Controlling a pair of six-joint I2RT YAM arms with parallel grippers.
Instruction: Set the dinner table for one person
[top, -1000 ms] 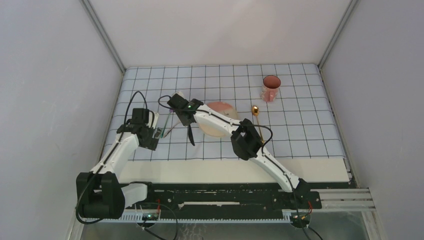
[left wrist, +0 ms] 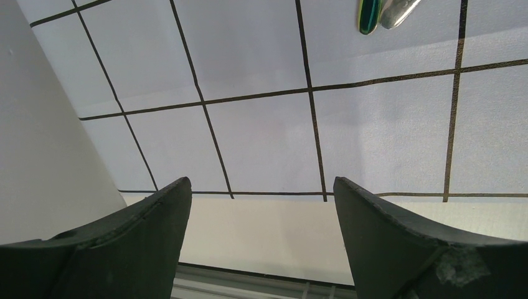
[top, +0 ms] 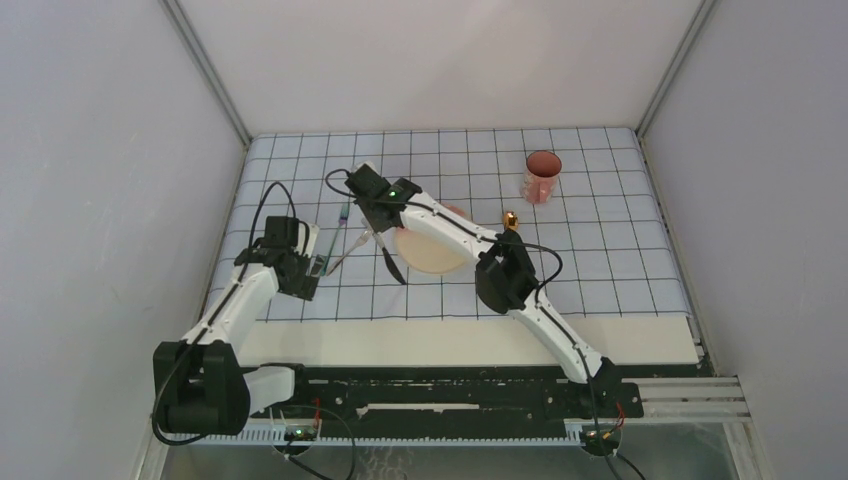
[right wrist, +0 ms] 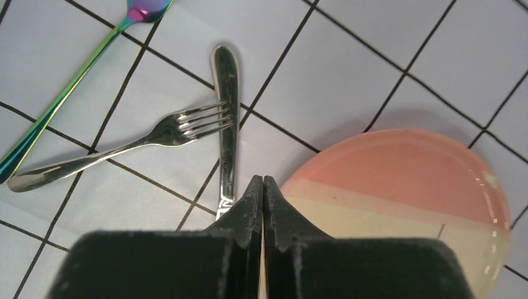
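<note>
In the right wrist view, my right gripper is shut, its fingertips meeting with nothing between them. Just left of them lies the silver table knife (right wrist: 228, 134), on the tiled cloth. The silver fork (right wrist: 168, 131) rests its tines across the knife's handle. A green-purple spoon (right wrist: 78, 75) lies farther left. To the right is the pink and cream plate (right wrist: 398, 168), partly behind my right arm in the top view. My left gripper stands open and empty, clear of the teal handle end (left wrist: 368, 15) and a silver handle end (left wrist: 398, 11).
A pink mug (top: 541, 178) stands toward the back right. The gold spoon (top: 510, 219) lies right of the plate, mostly covered by my right arm. The back and right of the cloth are otherwise free. A wall (left wrist: 43, 156) rises on the left.
The right gripper has come off the knife, closed fully and risen up and to the right. Its fingers missed the silver table knife and came away empty. The knife has turned slightly and stays on the cloth. The left gripper has barely shifted.
</note>
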